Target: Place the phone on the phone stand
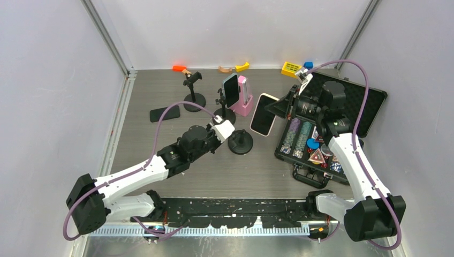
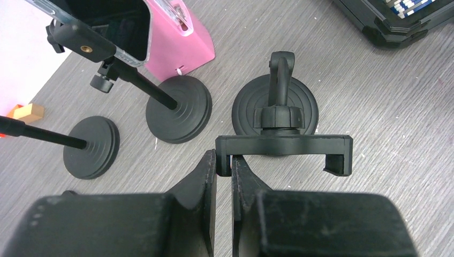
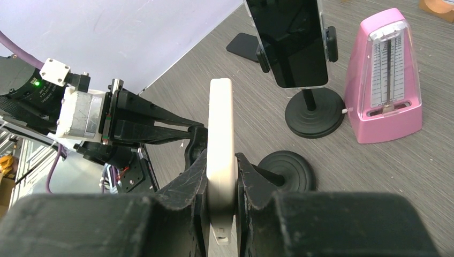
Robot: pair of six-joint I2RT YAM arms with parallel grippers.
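Observation:
My right gripper is shut on a white-edged phone (image 1: 263, 114), held raised right of the centre stand and seen edge-on in the right wrist view. My left gripper is shut on the clamp head (image 2: 284, 142) of the centre phone stand, whose round base (image 1: 240, 142) is tilted up off the table. Behind it, another stand (image 2: 179, 110) holds a phone (image 1: 231, 90). A third stand (image 1: 194, 102) stands at back left.
A pink metronome (image 1: 242, 101) is beside the occupied stand. A dark phone (image 1: 164, 113) lies at left. An open case (image 1: 300, 142) of chips fills the right side. The front left table is clear.

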